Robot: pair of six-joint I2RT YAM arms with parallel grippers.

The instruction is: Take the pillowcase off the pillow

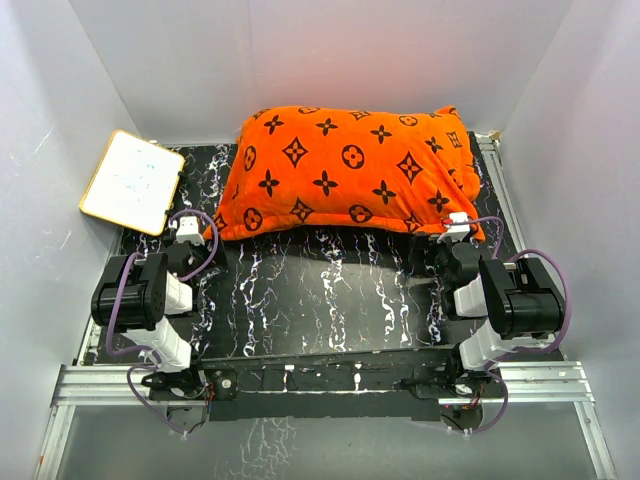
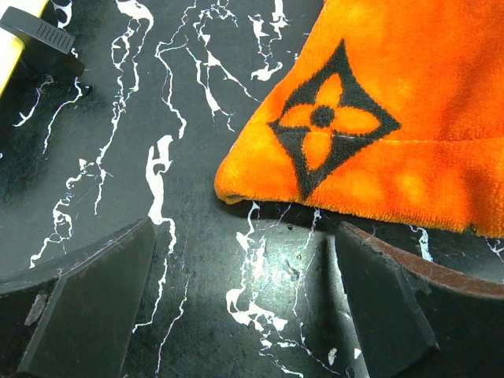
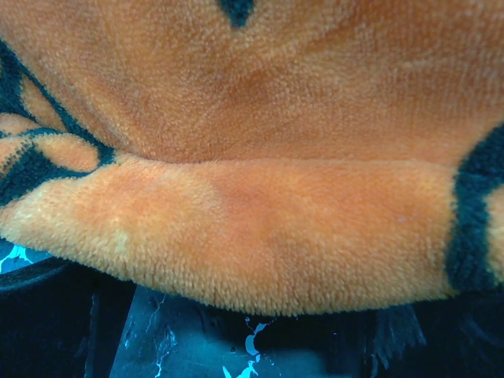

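An orange pillowcase (image 1: 345,165) with black flower-like and diamond motifs lies across the back of the table, plump; the pillow inside is hidden. At its near left corner, my left gripper stands open, the corner tip just ahead of the gap between its fingers and nothing held. My right gripper (image 1: 447,246) is at the near right edge of the case. In the right wrist view the plush cloth (image 3: 236,228) fills most of the picture, its hem bulging over the gripper's dark, partly covered fingers, which are open.
A white board with a yellow rim (image 1: 132,182) lies at the back left, close to the left arm. Between the arms, the black marbled table (image 1: 320,295) is clear. Grey walls (image 1: 320,60) enclose the back and sides.
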